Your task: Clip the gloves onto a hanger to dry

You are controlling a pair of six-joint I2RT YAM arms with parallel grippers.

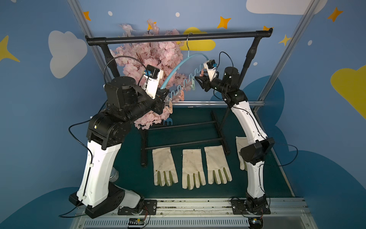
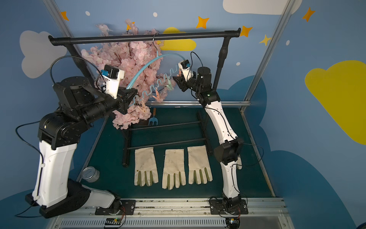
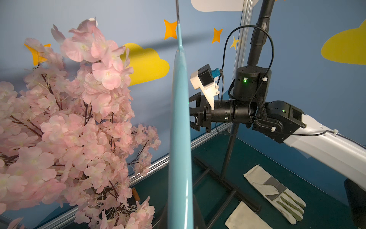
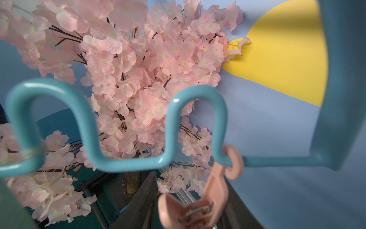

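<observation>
From the black rail hangs a light-blue hanger [image 1: 177, 68], its near end gripped by my left gripper [image 1: 164, 100], which is shut on it. In the left wrist view the hanger's arm [image 3: 180, 126] runs straight up between the fingers. My right gripper [image 1: 201, 82] is at the far end, its part-open fingers [image 4: 143, 206] on either side of a pink clip [image 4: 215, 190] hooked on the wavy bar; contact is unclear. A green clip [image 1: 193, 84] and more pink clips hang along the bar. Several white gloves with green fingers, including a middle one [image 1: 193, 166], lie flat on the floor.
The black rack's rail [image 1: 133, 39] runs above both arms. Pink blossoms [image 1: 152, 57] stand behind the hanger. A tin [image 2: 90, 174] sits at the left floor edge. Rack feet and crossbars [image 1: 183, 144] lie behind the gloves.
</observation>
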